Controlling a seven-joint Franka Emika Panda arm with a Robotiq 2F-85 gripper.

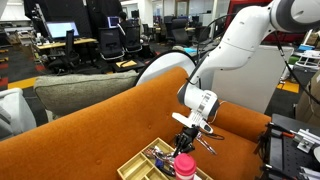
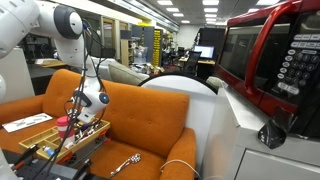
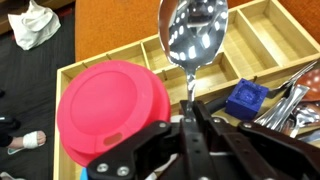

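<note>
A shiny metal spoon stands up from my gripper, its bowl at the top of the wrist view. The gripper is shut on the spoon's thin handle. Below and around it lies a wooden organizer tray split into compartments. Seen in exterior view 1, my gripper hangs low over the tray, close to a red-lidded container. The spoon is too small to make out clearly in either exterior view.
The red lid fills the tray's left part. On the right are a dark blue cube and several metal utensils. A white cloth lies outside the tray at upper left. The orange sofa is largely clear.
</note>
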